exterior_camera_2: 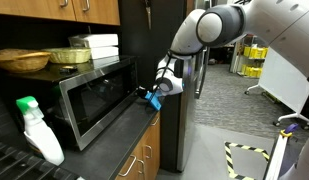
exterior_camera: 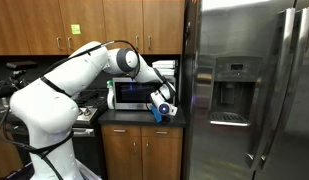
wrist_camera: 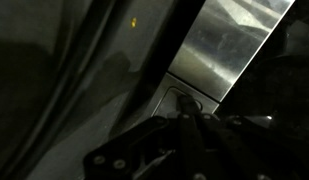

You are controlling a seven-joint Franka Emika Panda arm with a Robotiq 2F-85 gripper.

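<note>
My gripper is shut, with nothing seen between its fingers. In the wrist view its tips reach the squarish button (wrist_camera: 170,92) at the end of a shiny metal panel (wrist_camera: 230,42); whether they touch it is too dark to tell. The microwave (exterior_camera_2: 99,95) stands on the counter, and in exterior view 2 my hand is at its far end. From exterior view 1 the hand hides part of the microwave's (exterior_camera: 132,93) right side. A blue part or item (exterior_camera_2: 151,101) shows beside the hand; what it is cannot be made out.
Baskets (exterior_camera_2: 79,54) sit on top of the microwave. A white bottle with a green cap (exterior_camera_2: 39,133) stands on the counter near the stove. The tall steel refrigerator (exterior_camera: 234,60) rises close to the right of the hand. Counter in front of the microwave (exterior_camera_2: 109,148) is clear.
</note>
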